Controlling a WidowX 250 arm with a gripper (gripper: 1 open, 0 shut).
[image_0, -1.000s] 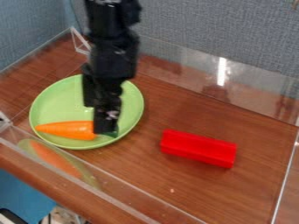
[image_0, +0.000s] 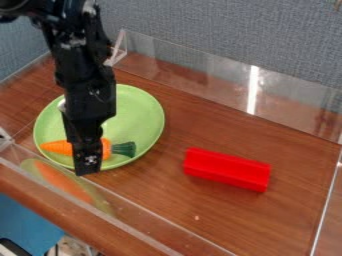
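My black gripper (image_0: 86, 160) reaches down from the top left into the green plate (image_0: 140, 112), its tip low over an orange toy carrot (image_0: 58, 147) with dark green leaves (image_0: 123, 149). The gripper covers the carrot's middle; whether its fingers are open or shut around it cannot be made out. A red block (image_0: 226, 169) lies on the wooden surface right of the plate.
Clear plastic walls (image_0: 267, 100) edge the wooden surface (image_0: 227, 220) at back, front left and right. The middle and front right of the surface are free apart from the red block. A grey padded wall stands behind.
My gripper has moved left from above the plate's right part and come down onto the carrot. The carrot, plate and red block look unmoved.
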